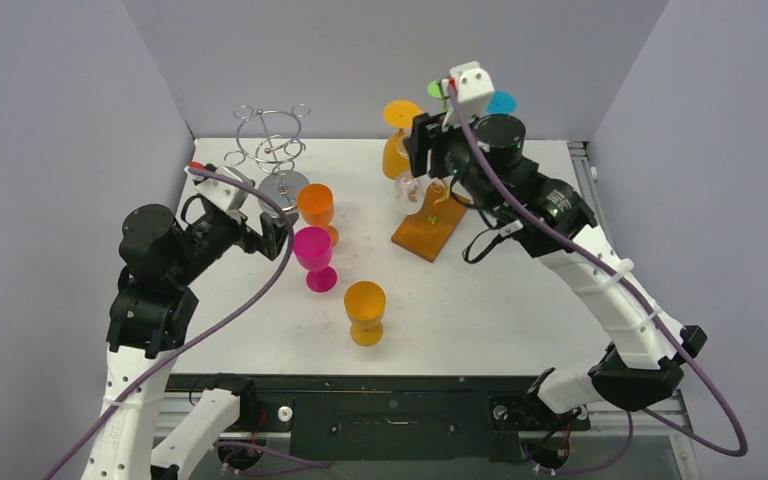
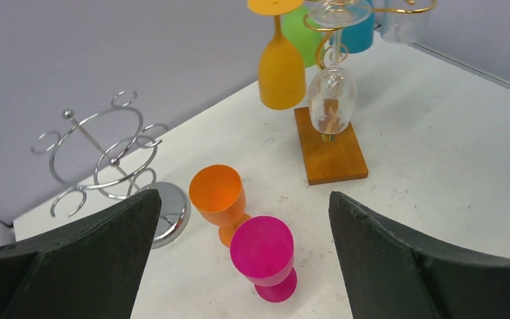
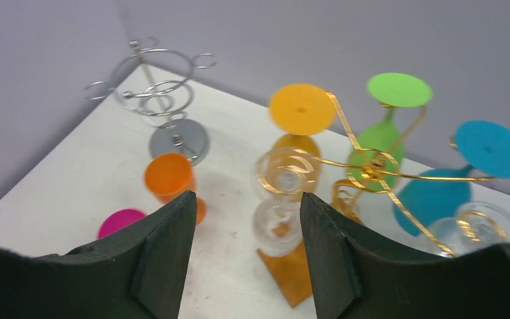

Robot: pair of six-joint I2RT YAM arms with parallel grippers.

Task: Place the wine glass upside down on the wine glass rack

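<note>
A gold wire rack (image 3: 375,169) on a wooden base (image 1: 430,232) carries several glasses upside down: amber (image 2: 282,73), green (image 3: 380,143), blue (image 3: 431,199) and clear ones (image 2: 332,100). At the back left, the silver wire rack (image 2: 96,153) is empty. Three glasses stand upright on the table: orange (image 1: 315,203), magenta (image 1: 312,248) and amber (image 1: 365,303). My left gripper is open near the magenta glass, nothing between its fingers. Above the gold rack's left side hangs my right gripper, open and empty; from above, its arm hides part of that rack.
The white table (image 1: 500,320) is clear at the front right. Grey walls (image 1: 390,60) close off the back and sides. The silver rack's round base (image 2: 172,212) stands close behind the orange glass.
</note>
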